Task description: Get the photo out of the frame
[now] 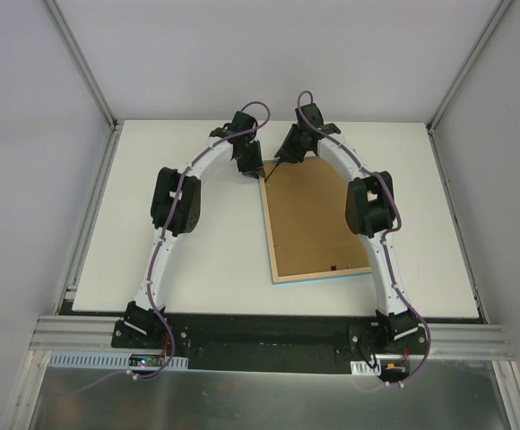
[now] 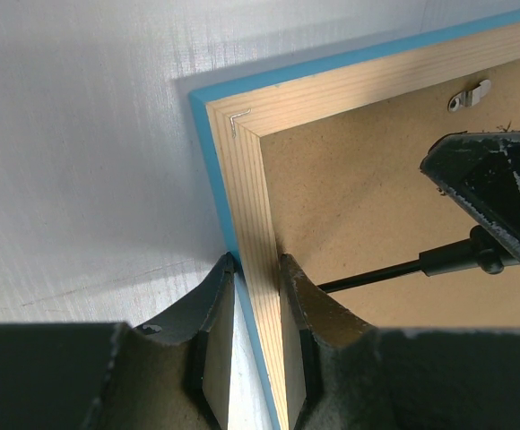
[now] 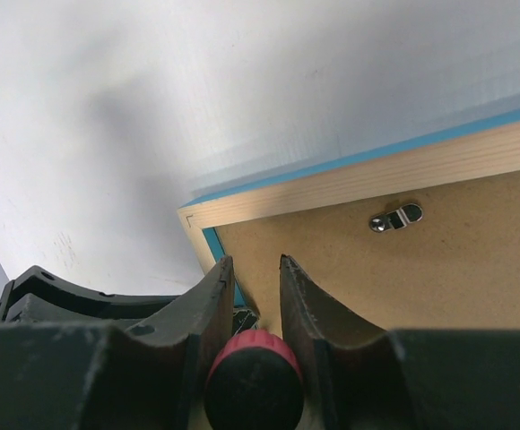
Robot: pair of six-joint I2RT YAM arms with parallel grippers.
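The picture frame [image 1: 269, 235] lies face down, its brown backing board [image 1: 309, 215] up inside pale wooden rails with blue outer edges. My left gripper is shut on the left rail [image 2: 247, 193], one finger either side, near a far corner. My right gripper is shut on a tool with a black and red handle end [image 3: 255, 381]. The tool's thin dark shaft [image 2: 368, 279] slants across the board to the inner side of that rail; its tip is hidden behind a left finger. The photo is not visible.
Small metal clips lie along the board's edges, such as one clip [image 2: 469, 96] by the far rail and a dark one [image 1: 333, 268] by the near rail. White table [image 1: 170, 278] is clear left of the frame.
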